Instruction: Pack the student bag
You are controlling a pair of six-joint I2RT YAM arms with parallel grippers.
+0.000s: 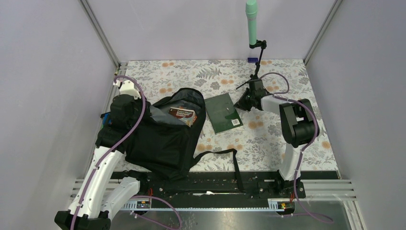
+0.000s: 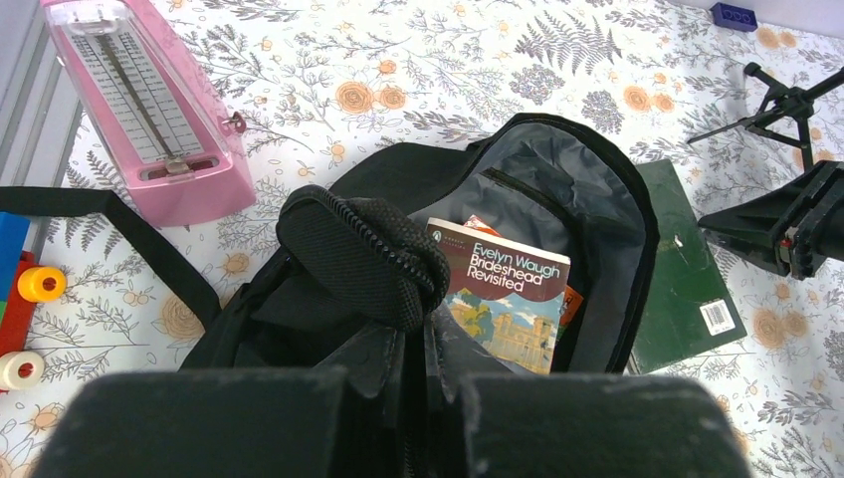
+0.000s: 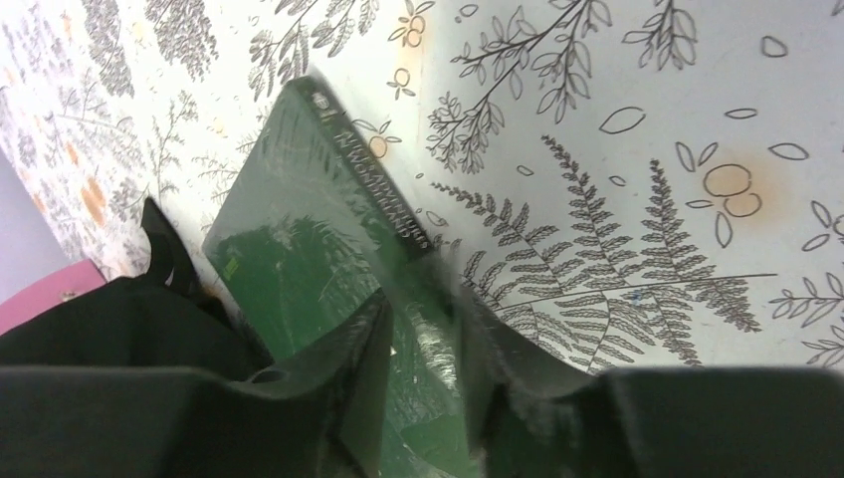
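The black bag (image 1: 158,148) lies open on the left, with a paperback "Brideshead Revisited" (image 2: 498,299) inside. My left gripper is shut on the bag's zippered edge (image 2: 363,254), holding it up. A green book (image 1: 221,115) lies flat to the right of the bag. My right gripper is at that book's right edge, its fingers blurred over the cover and spine; whether it has a hold on the book is unclear.
A pink metronome (image 2: 159,110) stands behind the bag, beside coloured toys (image 2: 20,309) at the far left. A black tripod (image 2: 796,105) stands at the back right. A loose strap (image 1: 215,152) trails toward the front.
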